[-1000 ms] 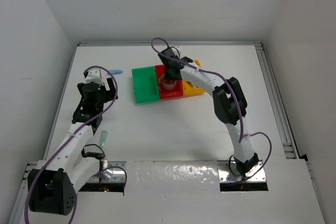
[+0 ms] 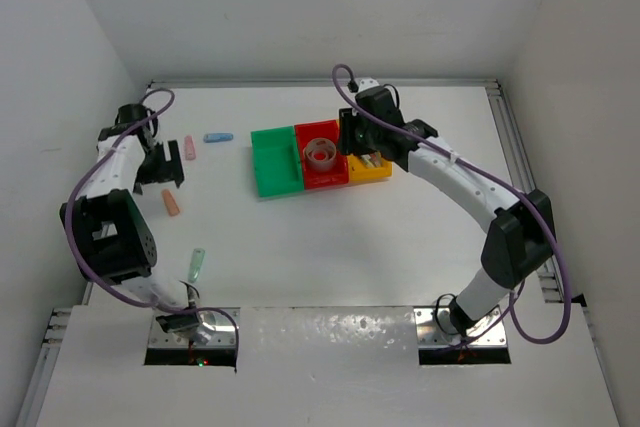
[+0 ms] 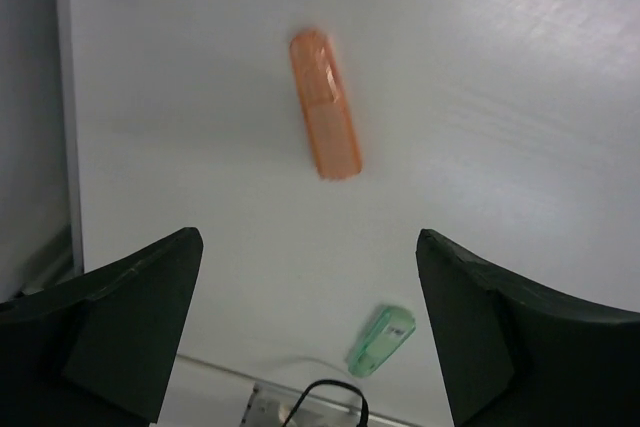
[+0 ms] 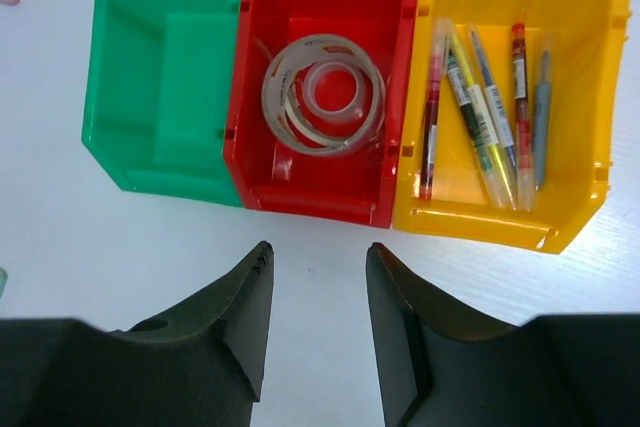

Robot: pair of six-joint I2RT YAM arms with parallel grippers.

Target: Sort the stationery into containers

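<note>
An orange oblong piece [image 3: 326, 107] lies on the table at the left. Over that area hovers my left gripper, open and empty. A green piece [image 2: 196, 265] lies nearer the front, a pink one [image 2: 189, 148] and a blue one [image 2: 218, 137] farther back. The green bin [image 4: 165, 172] is empty. Tape rolls [image 4: 275, 97] sit in the red bin [image 4: 315, 205], and several pens [image 4: 520, 97] in the yellow bin [image 4: 500, 227]. My right gripper stands open above the bins, nothing between its fingers.
The three bins stand side by side at the back middle. Clear table [image 2: 310, 257] stretches in front of them and to the right. Close to the left gripper runs the table's left edge, with a wall beyond.
My left gripper has swung left and down, uncovering the pink and orange pieces. The right gripper has moved right, from over the red bin toward the yellow one.
</note>
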